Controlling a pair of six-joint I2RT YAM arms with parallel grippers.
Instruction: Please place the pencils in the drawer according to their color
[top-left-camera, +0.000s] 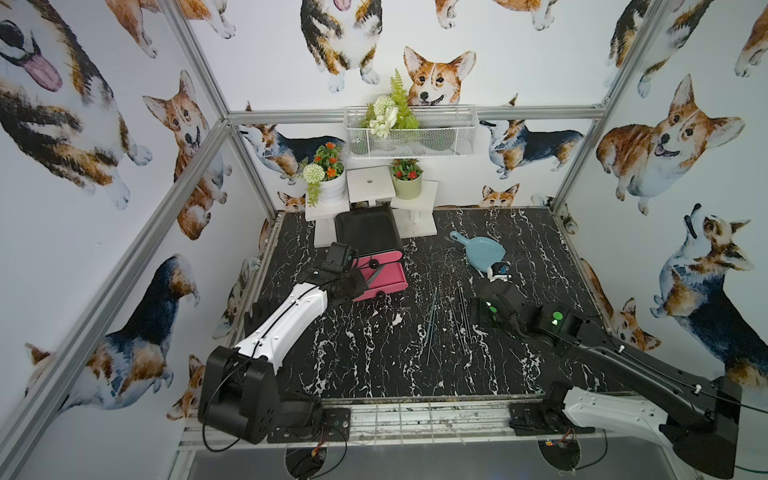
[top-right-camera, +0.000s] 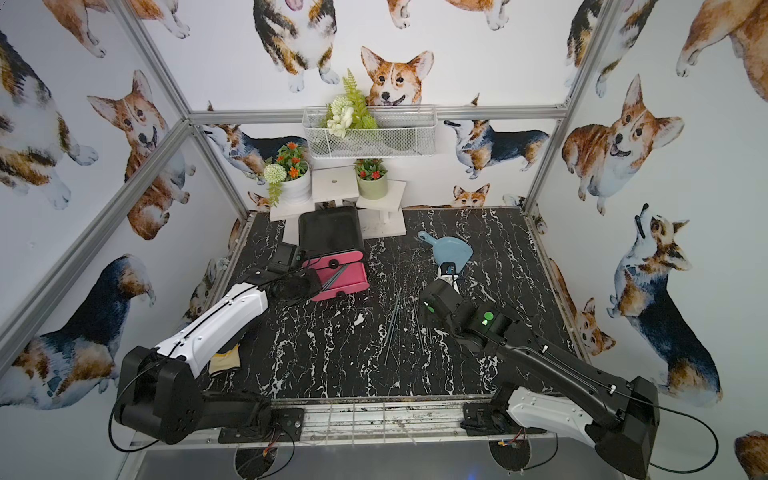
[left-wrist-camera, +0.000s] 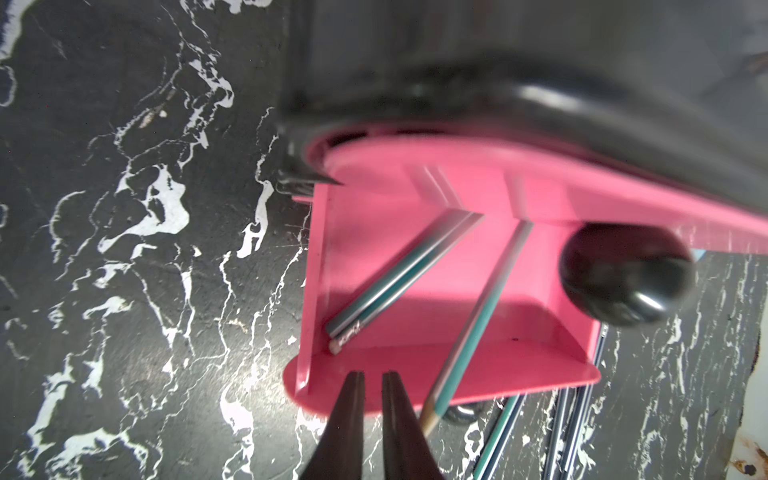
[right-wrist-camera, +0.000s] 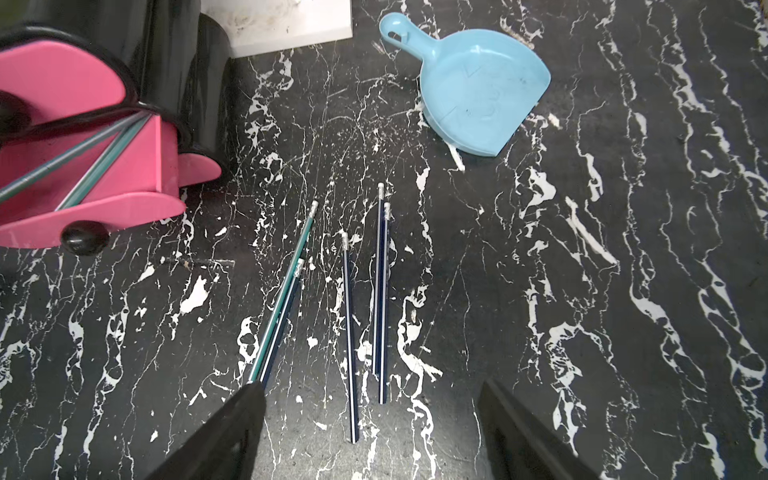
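Note:
A teal pencil (left-wrist-camera: 472, 328) slants from inside the pink drawer (left-wrist-camera: 400, 360) over its front lip, its near end up at my left gripper. The fingers are close together, shut on that pencil, though the contact itself is hidden. Two more pencils (left-wrist-camera: 400, 280) lie side by side in the drawer. On the table, in the right wrist view, are a teal pencil (right-wrist-camera: 281, 296), a dark blue pencil (right-wrist-camera: 282, 324) beside it, and several dark pencils (right-wrist-camera: 350, 344) farther right. Above them my right gripper is part open, its fingers apart and empty.
The black drawer case (top-left-camera: 368, 228) has an upper pink drawer with a black knob (left-wrist-camera: 628, 272) overhanging the open one. A light blue dustpan (right-wrist-camera: 480, 88) lies at the back right. White stands with potted plants (top-left-camera: 324, 180) are behind. The table right of the pencils is clear.

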